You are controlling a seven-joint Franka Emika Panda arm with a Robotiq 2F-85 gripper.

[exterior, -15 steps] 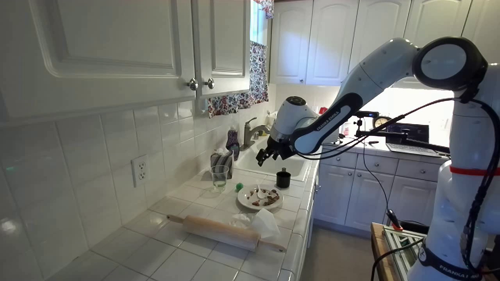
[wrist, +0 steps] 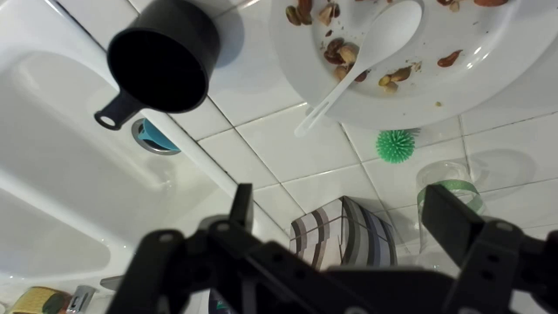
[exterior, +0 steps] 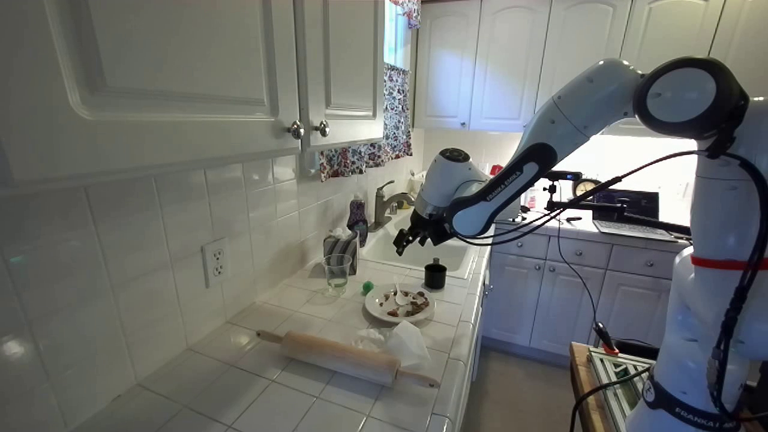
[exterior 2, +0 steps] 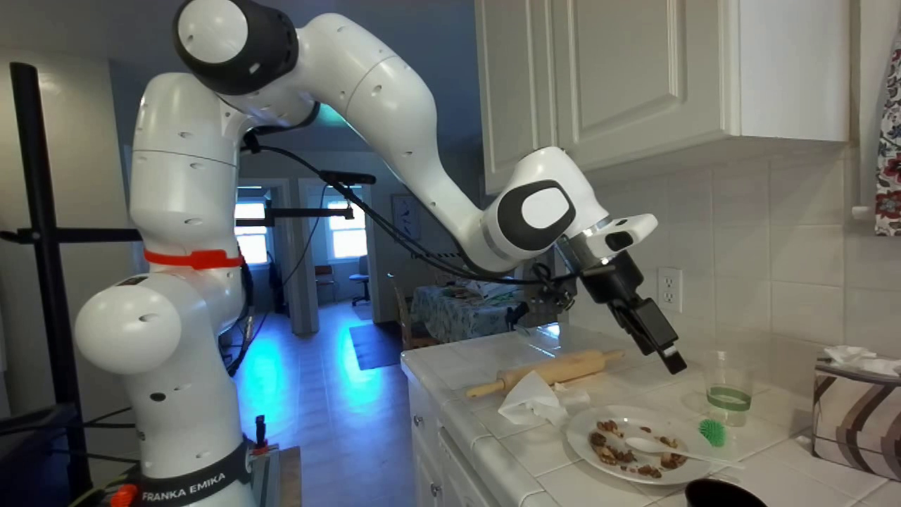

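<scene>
My gripper stands open above the counter, its two fingers wide apart with nothing held between them. In the first exterior view the gripper (exterior: 410, 245) hangs over the sink side, higher than the plate. A white plate (wrist: 460, 107) holds scattered nuts (wrist: 340, 52) and a white plastic spoon (wrist: 389, 34) whose handle passes over the rim. Close by the plate lies a green spiky ball (wrist: 395, 146). A black cup (wrist: 206, 39) with a short handle stands at the sink edge. A clear cup with a green band (exterior 2: 728, 397) sits near the wall.
A striped tissue box (exterior: 341, 253) stands beside the sink (wrist: 62, 125). The rolling pin (exterior: 338, 355) and crumpled white paper (exterior: 407, 344) lie on the counter beyond the plate. A faucet (exterior: 385, 205) rises behind the sink. Bare tiles (exterior: 216, 385) extend at the counter's near left.
</scene>
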